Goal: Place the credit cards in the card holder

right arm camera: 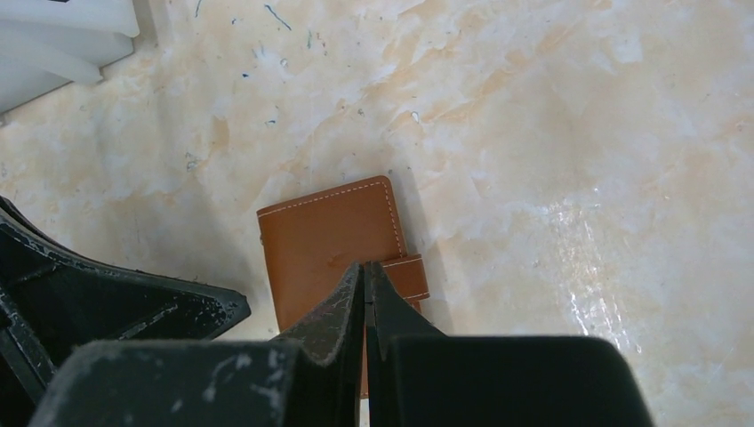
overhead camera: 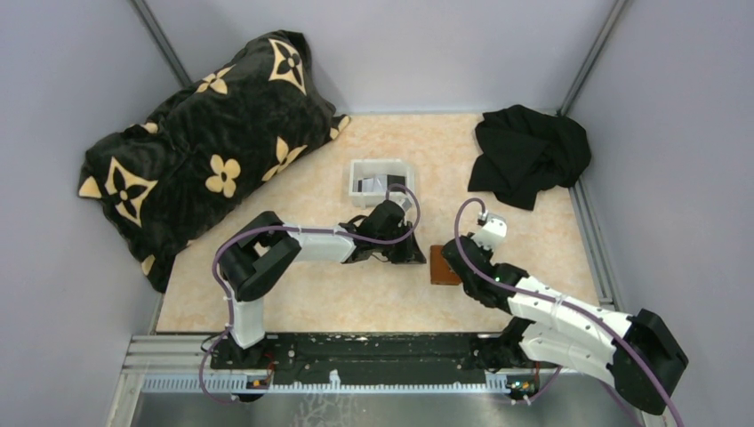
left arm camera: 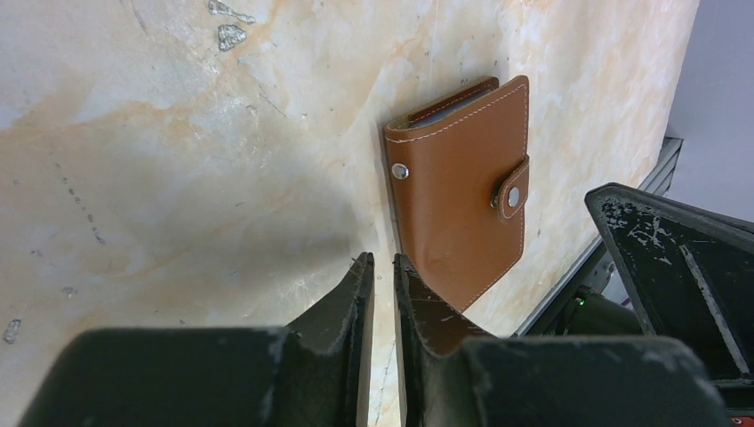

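Observation:
A brown leather card holder (overhead camera: 444,265) with a snap strap lies on the table between my grippers; its upper edge shows an opening in the left wrist view (left arm camera: 458,196). My left gripper is over the table just beside it, its fingers slightly apart and nothing between them. My right gripper is shut, empty, above the holder (right arm camera: 329,231). A white bin (overhead camera: 356,165) behind the left gripper holds pale and dark flat items, too small to identify as cards.
A patterned black pillow (overhead camera: 222,151) covers the back left, a black cloth (overhead camera: 529,151) the back right. The front middle of the table (overhead camera: 373,302) is clear.

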